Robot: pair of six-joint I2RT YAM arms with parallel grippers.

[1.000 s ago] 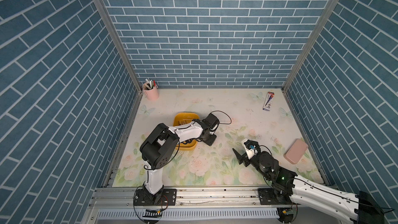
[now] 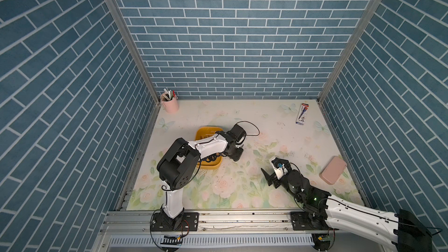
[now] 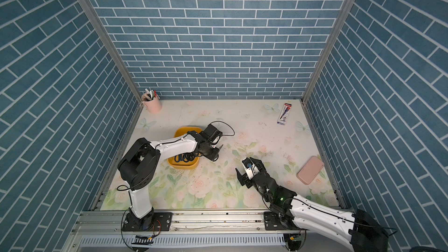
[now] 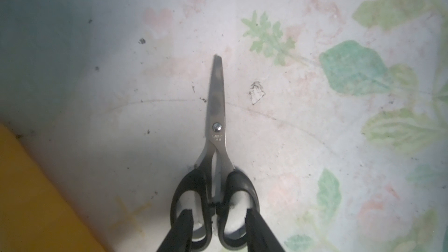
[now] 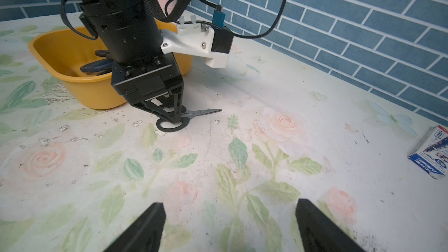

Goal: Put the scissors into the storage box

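Observation:
Black-handled scissors point(image 4: 215, 107) lie on the table just right of the yellow storage box point(image 5: 74, 79), blades pointing away from my left wrist camera. My left gripper is down over the handles, its fingertips partly apart over the two loops; whether they touch them I cannot tell. Dark items, other handles among them, lie inside the box, which the left arm partly covers in both top views. My right gripper point(image 2: 269, 179) hangs open over the front right of the table, with nothing between its fingers.
A pink pen cup point(image 2: 170, 105) stands at the back left, a small printed box point(image 2: 302, 113) lies at the back right, and a pink block point(image 2: 332, 169) at the right. The table's back centre is clear; brick-patterned walls surround it.
My left gripper's housing has shifted slightly toward the back of the table over the last second. The right arm has moved very slightly.

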